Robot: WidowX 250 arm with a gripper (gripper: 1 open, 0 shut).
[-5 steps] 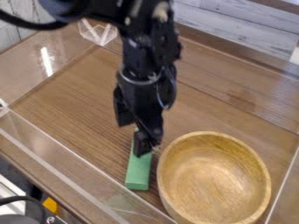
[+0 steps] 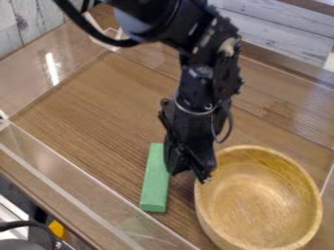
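A green rectangular block [image 2: 155,186] lies lengthwise on the wooden surface, just left of a large tan wooden bowl [image 2: 259,200] at the lower right. My black gripper [image 2: 188,164] hangs over the gap between the block's upper end and the bowl's upper left rim, its lower part hiding some of both. It looks shut, with nothing visible held; whether it touches the block or bowl I cannot tell.
The wooden floor [image 2: 92,107] to the left and behind is clear. Clear low walls line the left and front edges, and a white plank wall stands at the back.
My gripper was over the block's upper end and has since moved right, uncovering more of it. The bowl has shifted right compared with a second ago.
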